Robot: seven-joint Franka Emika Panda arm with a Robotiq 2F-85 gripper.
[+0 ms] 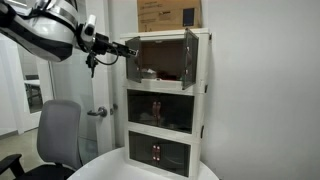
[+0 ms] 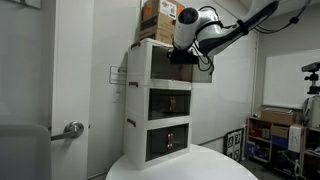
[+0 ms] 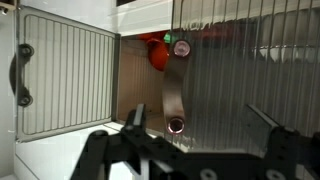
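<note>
A tall white cabinet [image 1: 166,90] has dark ribbed doors. Its top compartment stands partly open, with the left door [image 1: 133,66] and right door [image 1: 190,58] both angled outward. My gripper [image 1: 132,50] is up at the top left door. In the wrist view, the gripper has its dark fingers spread wide, and one ribbed door with a brown strap handle [image 3: 175,88] lies beyond the gap between them. Another ribbed door [image 3: 68,80] with a dark handle [image 3: 20,75] is at the left. Contact between fingers and door cannot be made out.
Red items [image 3: 157,53] show inside the top compartment. A cardboard box [image 1: 168,15] sits on the cabinet. Below, the middle doors [image 1: 160,109] and bottom doors [image 1: 160,152] are closed. A grey chair [image 1: 58,135] stands left; the white table [image 1: 115,168] in front is clear.
</note>
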